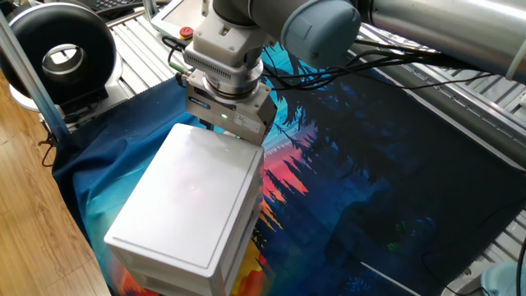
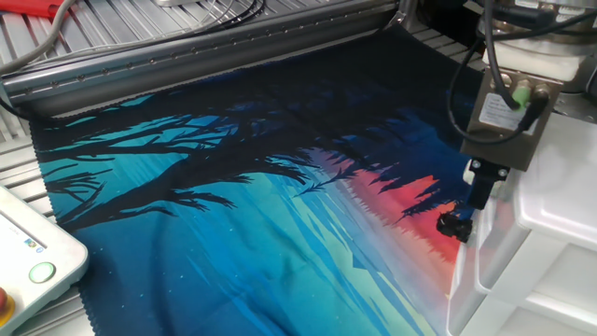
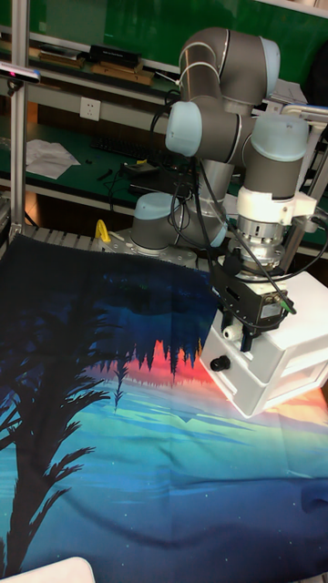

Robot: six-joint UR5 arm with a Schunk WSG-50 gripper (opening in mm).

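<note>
A white drawer unit (image 1: 185, 193) stands on the printed cloth, its flat top empty. At its far end in exterior view 1, my gripper (image 1: 227, 131) points downward, with the unit's edge covering its fingertips. In exterior view 2 a black finger (image 2: 482, 185) reaches down close beside the drawer front. A white knob (image 3: 229, 332) shows near the finger in exterior view 3, and a dark rounded piece (image 3: 221, 363) sits lower on that face. Whether the fingers are apart or closed on a knob cannot be made out.
The dark, colourful cloth (image 1: 353, 181) is mostly bare beside the unit. A black ring-shaped object (image 1: 90, 53) stands at the back left in exterior view 1. A white control box (image 2: 37, 247) lies at the left in exterior view 2. Cables (image 1: 329, 82) hang by the arm.
</note>
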